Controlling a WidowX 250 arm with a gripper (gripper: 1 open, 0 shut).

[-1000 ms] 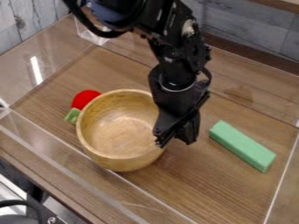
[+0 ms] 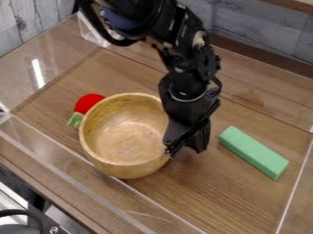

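My black gripper is low over the table at the right rim of a large wooden bowl, its fingers close together and apparently shut, with nothing seen between them; the tips are partly hard to make out against the bowl's rim. The bowl sits left of centre and looks empty.
A red object with a pale green part lies just left of the bowl, partly behind it. A green block lies to the right. A see-through plastic holder stands at the back left, and the front right of the wooden table is clear.
The arm has shifted slightly over the last second, its upper part a little rightward; the bowl and other objects look unchanged.
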